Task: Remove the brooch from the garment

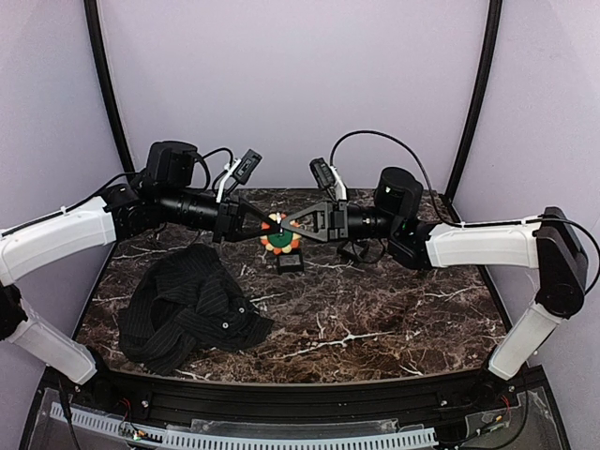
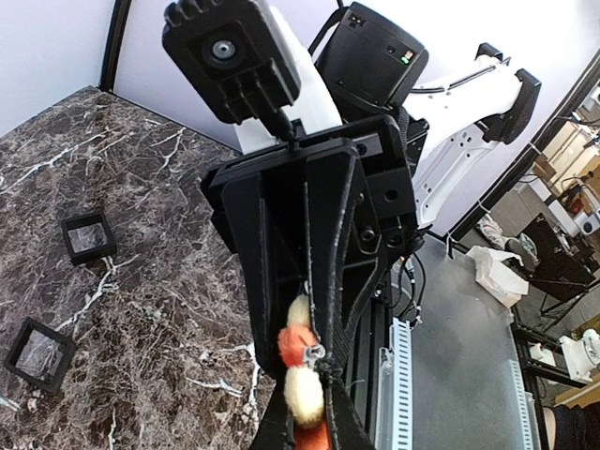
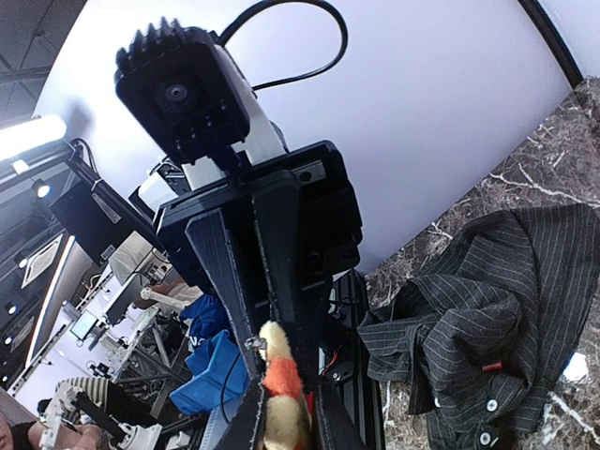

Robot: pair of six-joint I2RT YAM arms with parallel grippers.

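Observation:
A flower brooch [image 1: 279, 239], green-centred with orange and cream petals, is held in the air between my two grippers at the middle of the top view. My left gripper [image 1: 274, 223] and my right gripper [image 1: 289, 224] meet tip to tip, both shut on it. In the wrist views its fuzzy petals [image 2: 302, 394] [image 3: 283, 375] show edge-on between the fingers, with a small metal piece beside them. The dark pinstriped garment [image 1: 187, 305] lies crumpled on the left of the marble table, apart from the brooch.
Two small black square frames [image 2: 86, 238] [image 2: 39, 354] lie on the table below the grippers. The right half and front middle of the marble table [image 1: 403, 328] are clear. Walls stand at the back and both sides.

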